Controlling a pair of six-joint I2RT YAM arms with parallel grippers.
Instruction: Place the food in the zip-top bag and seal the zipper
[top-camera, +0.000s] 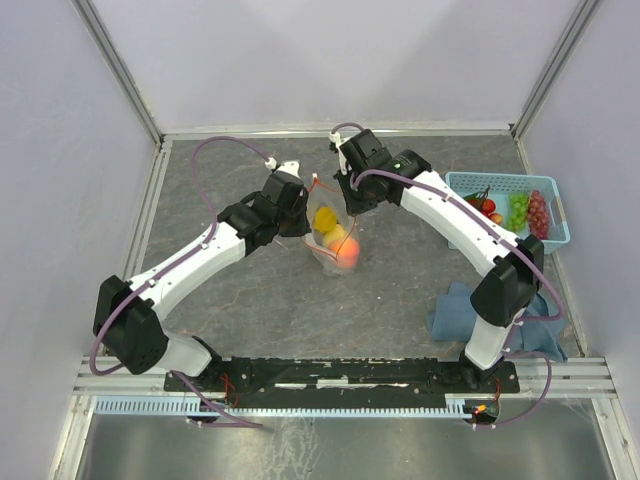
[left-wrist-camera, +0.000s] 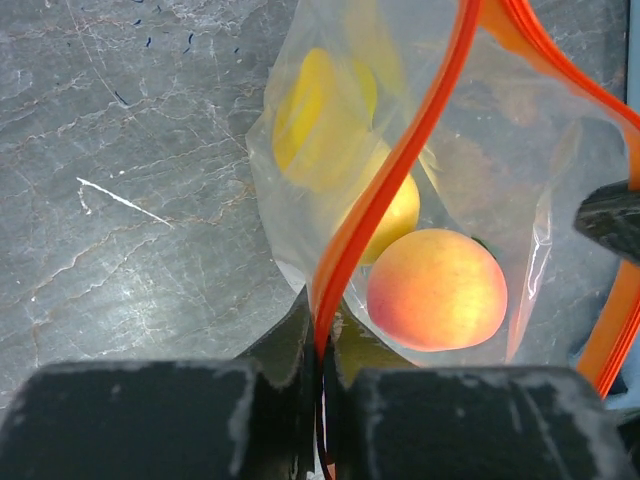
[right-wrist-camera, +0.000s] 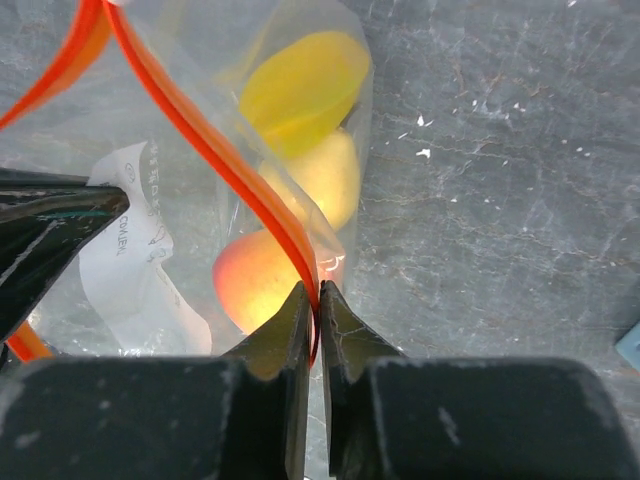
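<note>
The clear zip top bag (top-camera: 338, 268) with orange edges stands open between my two arms in the top view. Inside it lie a peach (left-wrist-camera: 437, 290), a paler yellow fruit (right-wrist-camera: 325, 178) and a yellow item (left-wrist-camera: 325, 118), all seen through the film. My left gripper is shut on one orange edge of the bag's mouth. At the opposite edge, the fingers (right-wrist-camera: 350, 345) of my right gripper stand close together, the orange strip running down to their tips. Whether they clamp it is unclear.
A pale blue basket (top-camera: 508, 182) at the back right holds red fruits (top-camera: 488, 207), green grapes (top-camera: 517, 212) and red grapes (top-camera: 537, 214). Folded blue cloth (top-camera: 455, 315) lies at the front right. Bare table surrounds the bag.
</note>
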